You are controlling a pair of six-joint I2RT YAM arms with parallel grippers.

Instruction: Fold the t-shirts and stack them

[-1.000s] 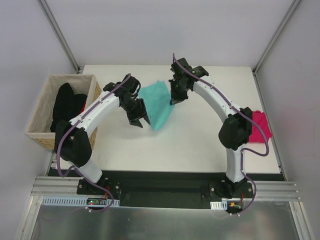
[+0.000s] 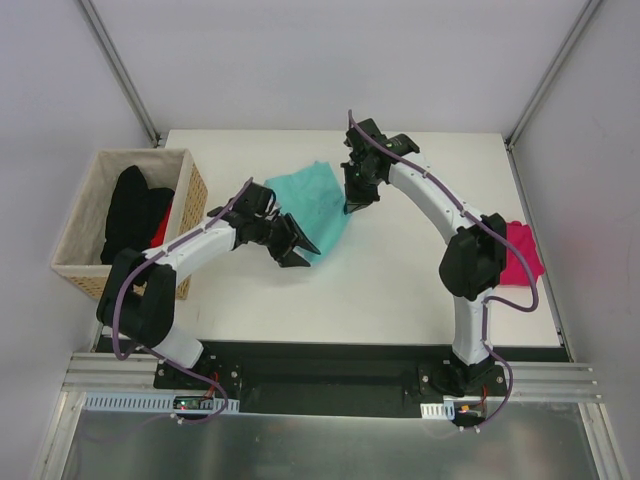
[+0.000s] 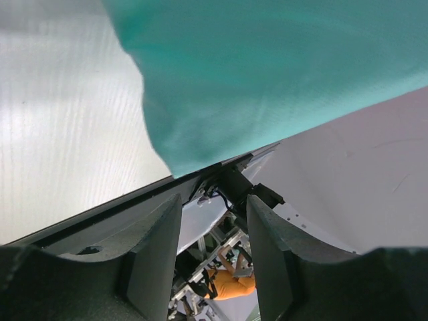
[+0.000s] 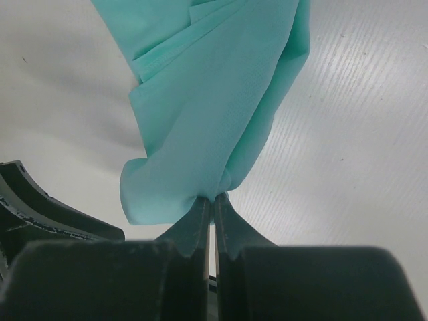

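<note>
On the table lies a teal t-shirt point(image 2: 308, 203), rumpled, with one part lifted toward my right gripper point(image 2: 347, 209). In the right wrist view, the fingertips of that gripper are shut on a pinch of the teal fabric point(image 4: 194, 134), which hangs in folds around them. My left gripper point(image 2: 313, 257) is open at the shirt's near lower end. From the left wrist, the shirt's hanging corner point(image 3: 177, 157) appears just beyond the open left gripper, with no cloth between its fingers.
A wicker box point(image 2: 190, 225) with dark clothes point(image 2: 130, 210) and a red one point(image 2: 162, 228) stands at the left. A folded pink-red shirt point(image 2: 520, 258) rests at the right table edge. The table's front middle point(image 2: 320, 315) is bare.
My left gripper has swung around to point rightward and moved in beside the shirt's lower end. The right gripper has shifted slightly to the right, and the cloth's lower end went with it.
</note>
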